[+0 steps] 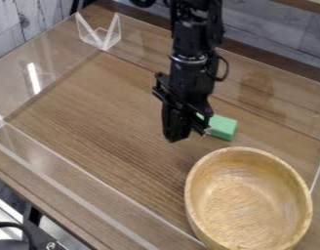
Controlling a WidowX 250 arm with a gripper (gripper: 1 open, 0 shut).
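Observation:
My black gripper [171,131] hangs from the arm at the top centre, low over the middle of the wooden surface. Its fingertips are dark and hard to make out; it looks shut, with nothing visible held. A green block [220,126] lies just right of the gripper, its left part hidden behind it.
A large beige bowl [248,205] fills the lower right. A white wire-like holder [101,32] stands at the back left. The left and middle of the wooden surface [98,127] are otherwise clear. A wall runs along the back right.

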